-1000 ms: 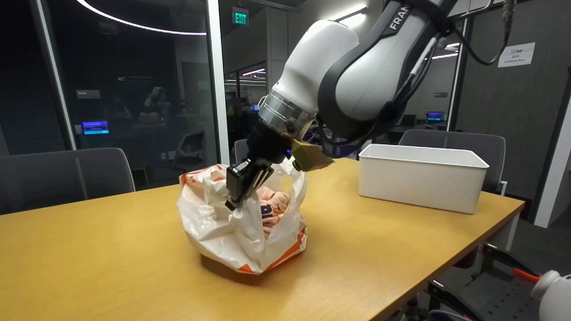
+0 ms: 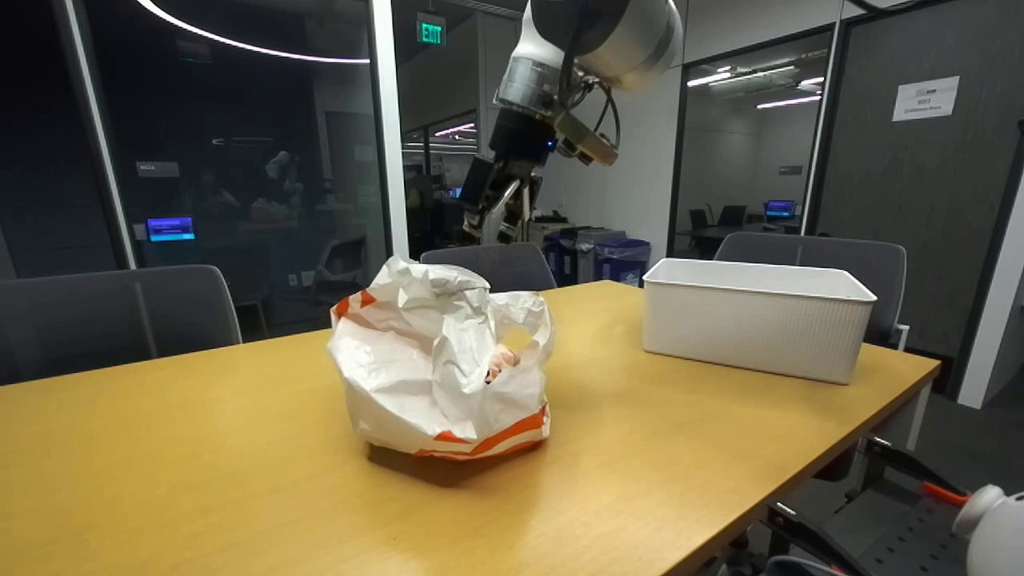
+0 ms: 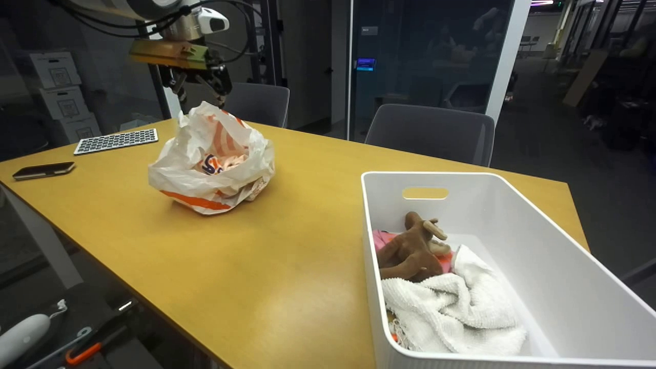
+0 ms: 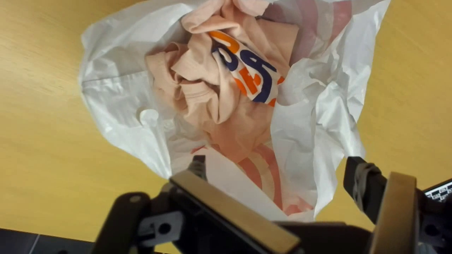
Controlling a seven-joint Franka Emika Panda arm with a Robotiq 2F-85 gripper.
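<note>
A crumpled white plastic bag (image 2: 413,384) with orange stripes stands on the table, its mouth gaping. Inside it lies a bunched peach-coloured cloth (image 4: 199,89) printed with orange and navy letters, seen best in the wrist view. Above and behind the bag in exterior view 1, my gripper (image 2: 494,235) hangs open and empty. In the wrist view its spread fingers (image 4: 364,186) frame the bag's near rim from above, and no cloth is between them. A white bin (image 3: 430,184) holds a brown plush toy (image 3: 415,249) and a white towel (image 3: 461,301).
Past the bag, a keyboard (image 3: 117,141) and a dark phone (image 3: 44,171) rest toward the table's end. Between bag and bin the wooden table (image 3: 295,246) is bare. Grey chairs (image 3: 433,132) line the far side.
My gripper has risen out of the bag's mouth and moved back, clear of it. The bag has shifted slightly and its rim has changed shape. The bin is unmoved.
</note>
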